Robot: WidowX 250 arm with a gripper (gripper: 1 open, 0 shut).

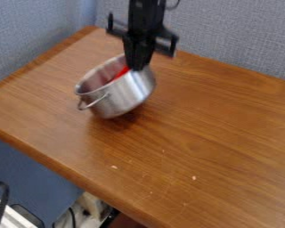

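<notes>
A steel pot [117,99] with a wire handle is tilted on the left-middle of the wooden table, its opening toward the upper left. A red object [120,72] shows at its upper inside, mostly hidden. My black gripper [136,61] is at the pot's upper right rim, blurred; its fingertips are partly hidden, and I cannot make out anything held between them.
The wooden table [216,151] is clear to the right and front. Grey padded walls stand behind and to the left. Cables and white items lie below the table's front-left edge.
</notes>
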